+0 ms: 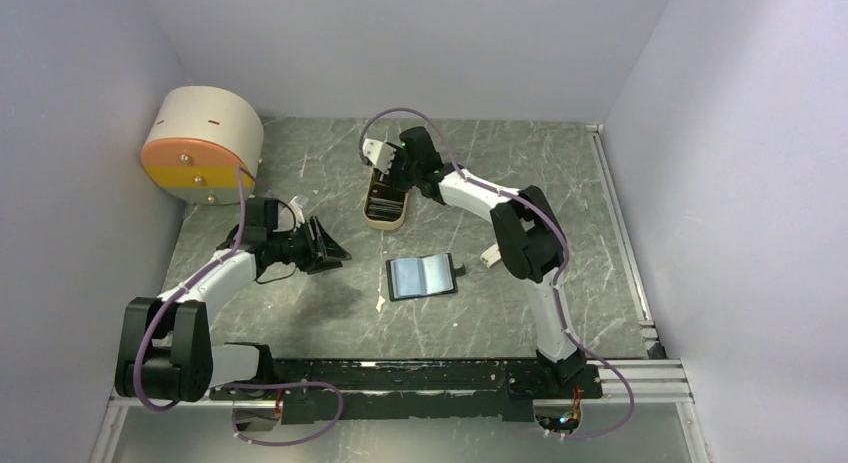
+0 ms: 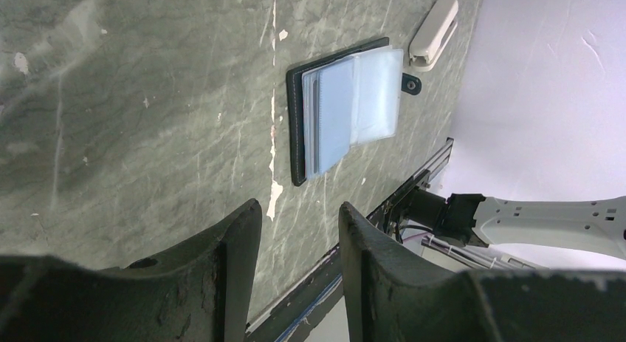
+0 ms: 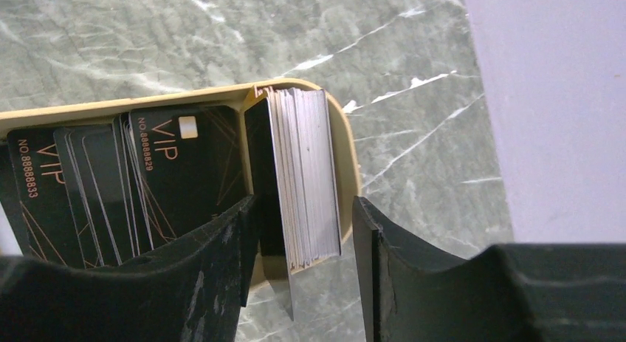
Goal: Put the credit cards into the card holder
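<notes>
A beige box [image 1: 385,223] holds black VIP cards [image 3: 190,165] and, at one end, a stack of cards with white edges [image 3: 306,176]. My right gripper is over that end, fingers part open either side of the stack; whether they touch it is unclear. The card holder [image 1: 420,276], a dark wallet with clear bluish sleeves, lies open on the table [image 1: 330,333], also seen in the left wrist view [image 2: 332,113]. My left gripper hangs open and empty left of the holder.
A rounded cabinet [image 1: 200,133] with coloured drawers stands at back left. A small pale object [image 2: 432,32] lies right of the holder, near the right arm. The front middle of the table has the open card holder on it.
</notes>
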